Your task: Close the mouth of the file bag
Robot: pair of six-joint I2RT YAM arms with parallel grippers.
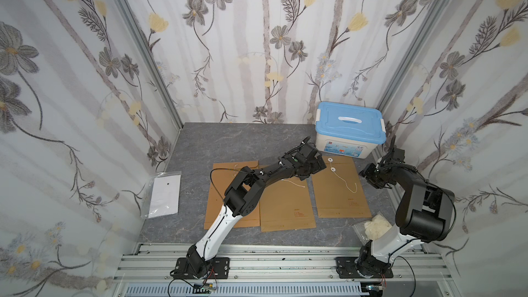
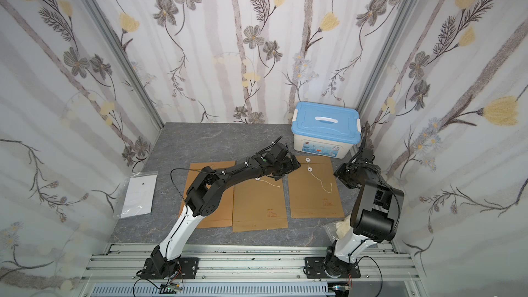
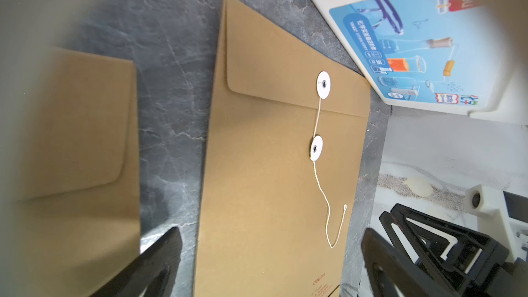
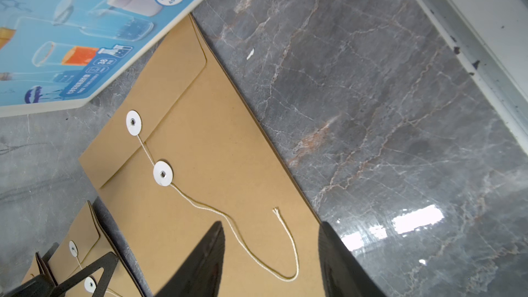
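The right-hand brown file bag [image 3: 264, 181] lies flat with its flap [image 3: 280, 55] folded down. On it are an upper white button [image 4: 133, 123] and a lower one [image 4: 162, 173]. A white string [image 4: 236, 233] runs between the buttons, then trails in a loose curl with a free end. My left gripper [image 1: 314, 171], open and empty, hangs over the bag's upper left side. Off its right edge, the right gripper [image 1: 367, 178] also holds nothing; its fingers stand apart in the right wrist view.
Two more file bags, the middle one [image 1: 288, 209] and the left one [image 1: 225, 203], lie leftward, partly under my left arm. A blue-lidded box [image 1: 351, 118] stands right behind the right bag. A clear packet [image 1: 165, 195] lies far left, another [image 1: 376, 226] front right.
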